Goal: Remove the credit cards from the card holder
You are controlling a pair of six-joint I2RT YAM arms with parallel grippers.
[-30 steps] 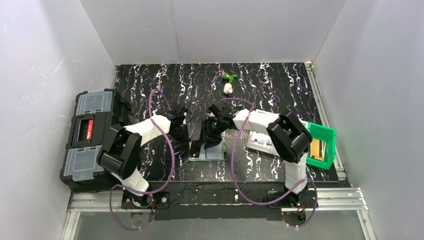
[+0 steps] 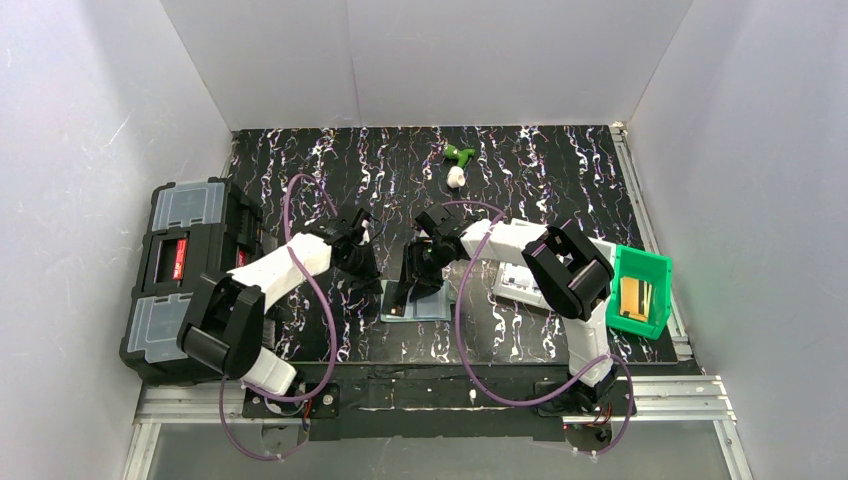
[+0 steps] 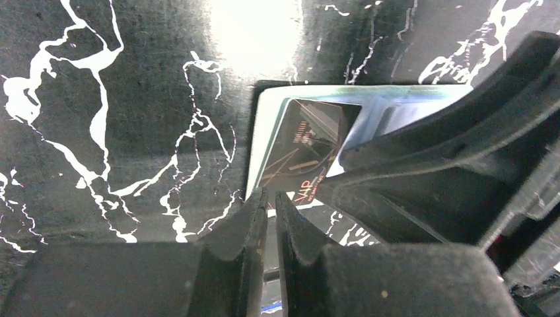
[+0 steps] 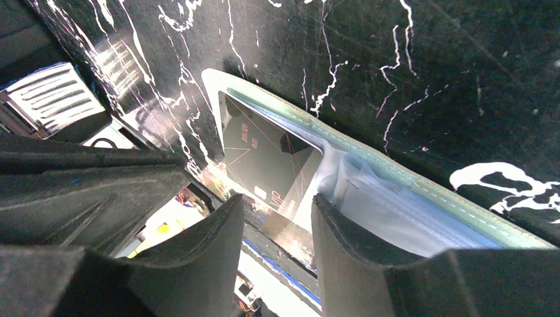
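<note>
The pale, translucent card holder point(image 2: 430, 308) lies flat on the marbled table below both arms. A dark card point(image 3: 300, 152) sits tilted in its left end, partly inside the clear sleeve point(image 4: 356, 211). My left gripper is just off the holder's left end, its fingers drawn together with only a slim gap and no card between them. Over the holder, my right gripper stands open. The card's lower end shows between its fingertips, and the right finger point(image 4: 330, 228) is close to the sleeve's edge; whether it touches cannot be told.
A green bin point(image 2: 642, 262) with a brown item stands at the right, beside a white slotted object point(image 2: 520, 284). A black toolbox point(image 2: 185, 270) is at the left. A small green-and-white toy point(image 2: 457, 165) lies at the back. The two grippers are very near each other.
Earlier, the right arm moved a little left and the holder slid slightly right.
</note>
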